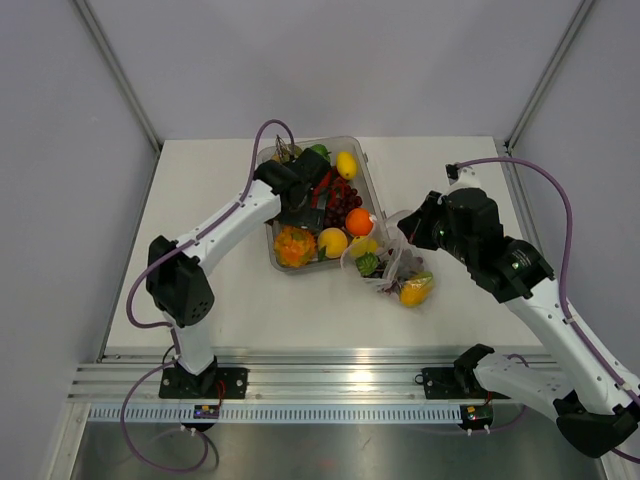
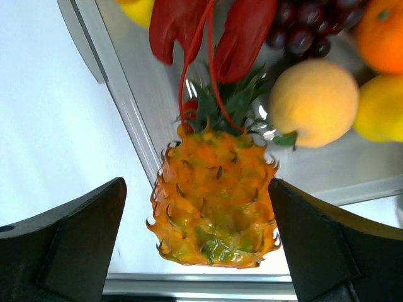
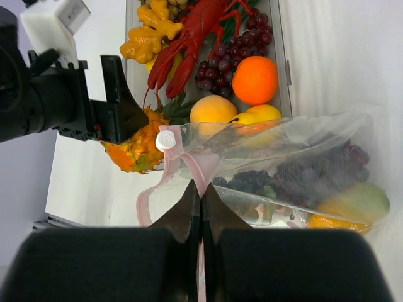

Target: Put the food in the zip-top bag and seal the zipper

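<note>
A spiky orange fruit like a small pineapple [image 2: 217,198] rests at the tray's near left corner. My left gripper stands open, its two fingers either side of the fruit in the left wrist view, neither clearly touching it. From above, the gripper [image 1: 303,222] is just behind the fruit [image 1: 295,246]. The clear zip top bag [image 3: 302,163] holds dark grapes, a green vegetable [image 1: 367,264] and a yellow-green mango [image 3: 359,204]. The bag's pink zipper edge [image 3: 204,167] runs into my right gripper, which is shut on it. A white slider [image 3: 166,139] sits on that edge.
In the grey tray [image 1: 372,190] lie a red lobster [image 3: 204,31], red grapes [image 3: 236,60], an orange [image 3: 255,80], a peach [image 3: 214,110], yellow fruit and ginger [image 3: 151,31]. The bag sits close against the tray's right side. Front left table is bare.
</note>
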